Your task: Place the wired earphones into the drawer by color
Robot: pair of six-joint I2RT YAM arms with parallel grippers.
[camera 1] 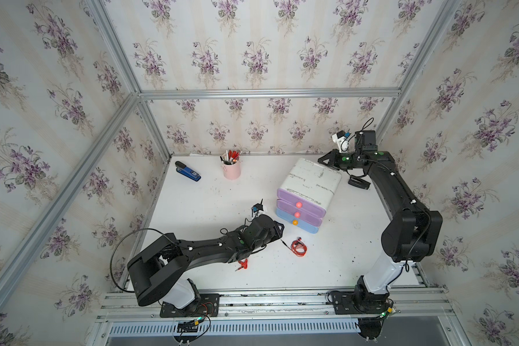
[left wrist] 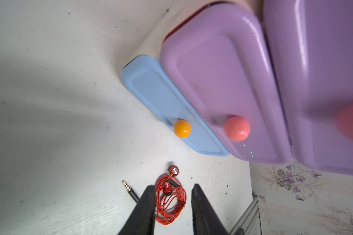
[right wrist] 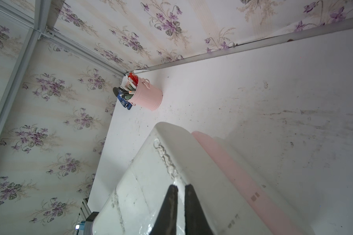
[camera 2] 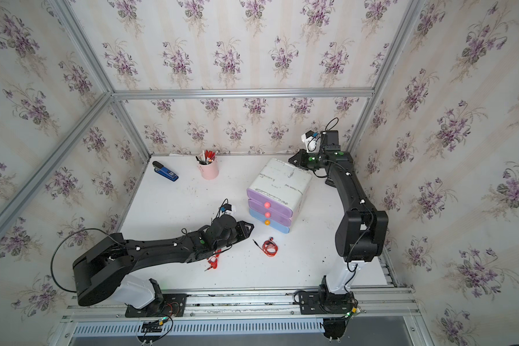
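A drawer unit [camera 1: 305, 178] with a white top has its fronts closed: two purple drawers [left wrist: 219, 78] with pink knobs, a blue drawer [left wrist: 153, 86] with an orange knob. Red wired earphones [left wrist: 168, 211] lie coiled before it; more red earphones [camera 2: 212, 263] lie farther left, partly behind my left arm. My left gripper hangs left of the unit's front, above the table, fingers apart with nothing held. My right gripper is at the unit's white top, toward the back right, its fingers close together with a narrow gap.
A pink pen cup [camera 1: 231, 169] and a blue stapler [camera 1: 187, 171] stand at the back left. A black object [camera 1: 358, 183] lies right of the unit. The left middle of the table is otherwise clear.
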